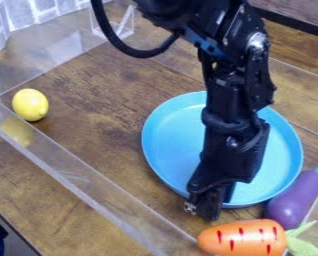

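My black gripper (205, 202) reaches down over the near left part of a blue plate (175, 140), its fingertips low at the rim. It looks shut, and whether it grips the rim or something else is hidden by the arm. A toy carrot (241, 237) lies just in front of the plate, with a purple eggplant (297, 200) to the right.
A yellow lemon (30, 104) lies on the wooden table at the left. A clear plastic wall (62, 170) runs diagonally along the left and front. The table between lemon and plate is clear.
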